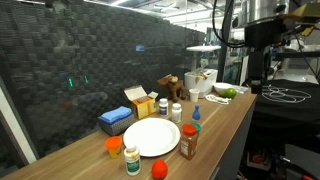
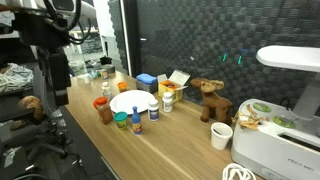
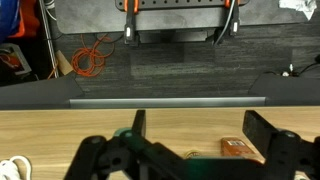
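Note:
My gripper is open, with dark fingers (image 3: 139, 124) spread wide and nothing between them. It hangs high near the table's edge, clear of everything on the table, as exterior view 1 also shows. A white plate (image 1: 155, 137) lies on the wooden table. Around it are a brown jar (image 1: 188, 142) with a red lid, a red ball-like item (image 1: 159, 170), an orange cup (image 1: 113, 146) and a pale bottle (image 1: 132, 160). Below my fingers in the wrist view, the brown jar (image 3: 236, 148) is partly covered by the right finger.
Behind the plate stand a blue basket (image 2: 147, 80), a yellow box (image 2: 177, 85), white bottles and a brown plush animal (image 2: 215, 102). A blue bottle (image 2: 138, 122) and a white mug (image 2: 221, 136) sit farther along. Bare tabletop (image 2: 170, 155) lies near the front edge.

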